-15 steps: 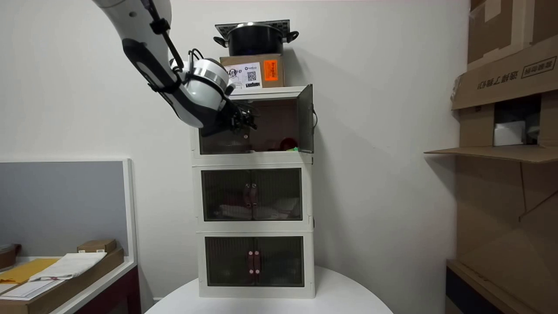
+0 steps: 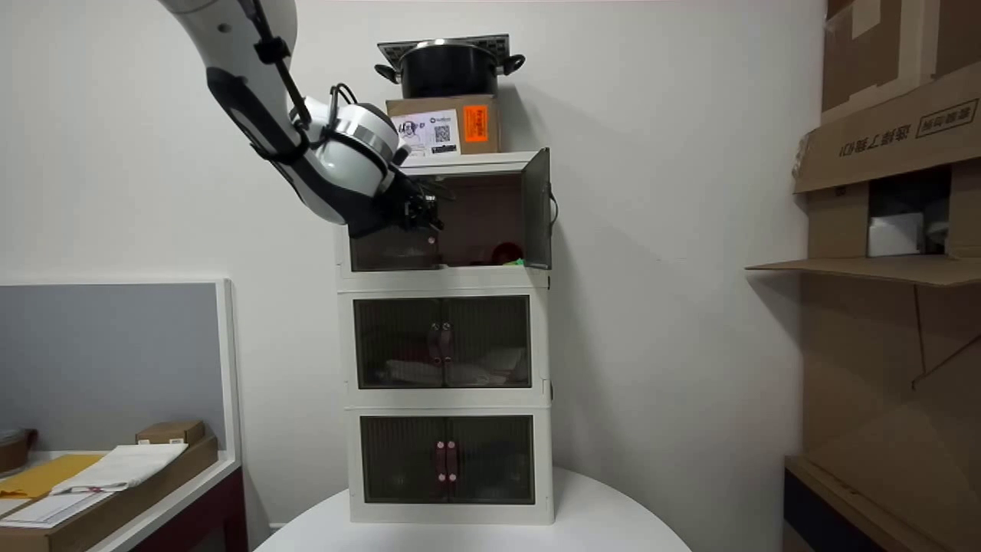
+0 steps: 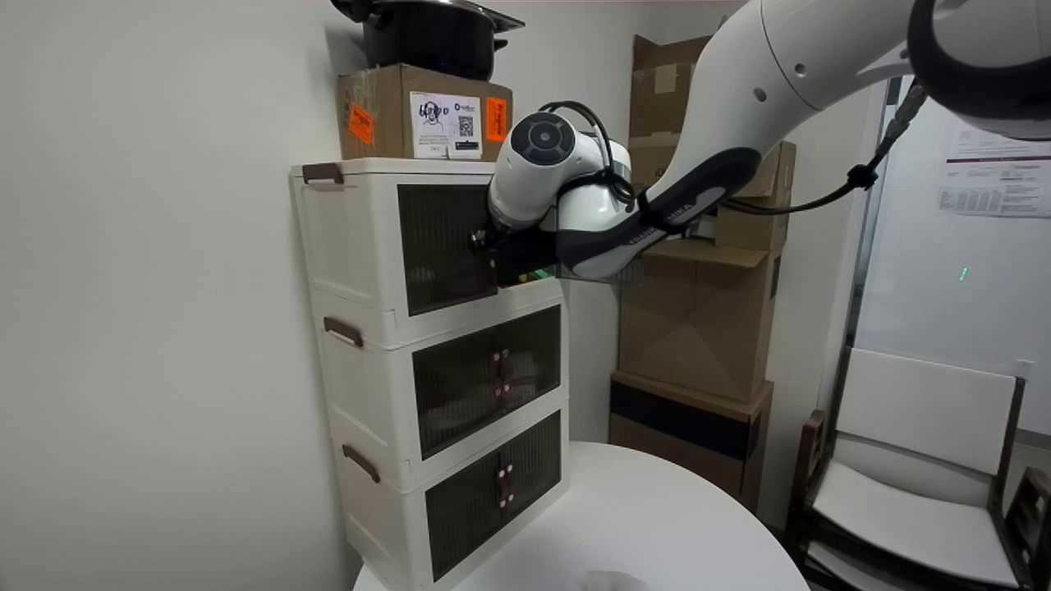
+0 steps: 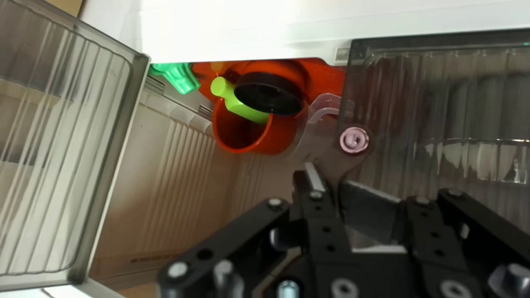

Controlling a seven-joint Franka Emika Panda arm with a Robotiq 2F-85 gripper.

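Note:
In the wrist view my gripper is shut on the dark handle (image 4: 345,166) of a ribbed see-through door (image 4: 447,119). A pink screw cap tops that handle, and its lower part is hidden between my fingers. The door belongs to the top box of a white cabinet (image 2: 446,280), where it covers the left half in exterior view 1. It looks closed, or nearly so. The other door (image 2: 537,210) of that box stands swung outward. Through the opening show a red-orange cup (image 4: 273,136), a light-green piece (image 4: 248,110) and a green item (image 4: 179,77).
Two lower boxes with closed doors (image 2: 443,343) stand beneath. On top rest a cardboard box (image 2: 483,138) and a black pot (image 2: 448,72). The white round table (image 3: 680,502) is mostly clear. Large cartons (image 3: 690,325) stand to the right.
The arm and gripper have shifted slightly left in exterior view 1. Neither top door shows a clear change of position.

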